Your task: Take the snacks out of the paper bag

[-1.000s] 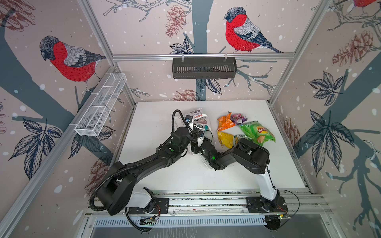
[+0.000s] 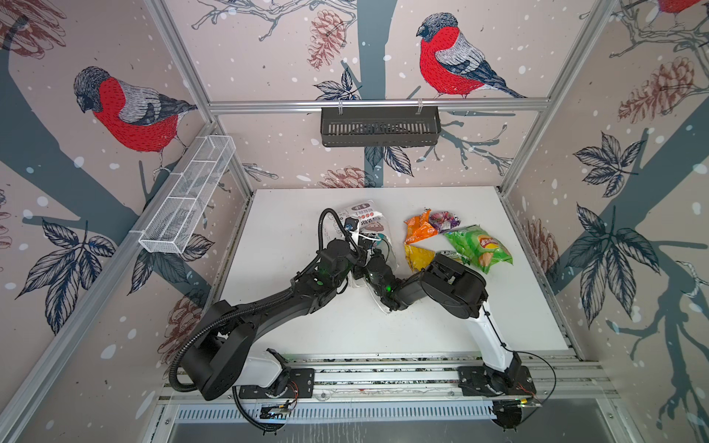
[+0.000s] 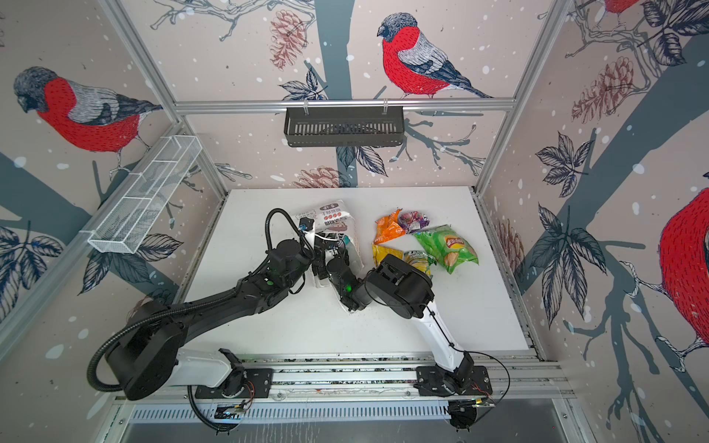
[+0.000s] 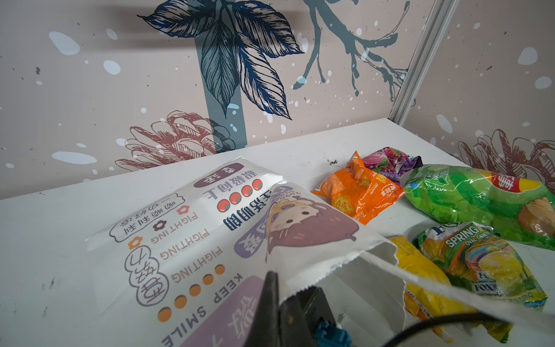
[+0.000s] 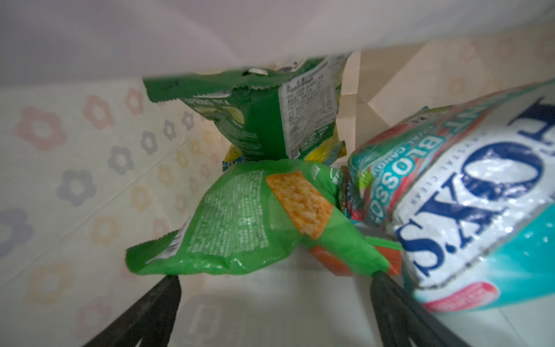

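Note:
The white printed paper bag (image 4: pixel 214 248) lies on its side, its mouth held up. My left gripper is shut on the upper edge of that mouth. Inside the bag, my right gripper stands open, its fingers wide apart and nothing gripped. Just ahead of it lies a green cracker packet (image 5: pixel 231 231), with a dark green packet (image 5: pixel 260 124) behind. A white and teal Fox's candy bag (image 5: pixel 474 190) rests to the right, close by the right finger (image 5: pixel 407 315). From above, the arms cover most of the bag's mouth.
Outside on the table's right lie an orange packet (image 2: pixel 420 227), a purple one (image 2: pixel 444 220), a large green one (image 2: pixel 480 247) and a yellow one (image 2: pixel 418 257), plus a Spring candy bag (image 4: pixel 479 260). The table's left side (image 2: pixel 273 229) is clear.
My right arm has shifted a little left, its gripper deeper into the bag. The left arm stays almost where it was, and the packets on the table lie unmoved.

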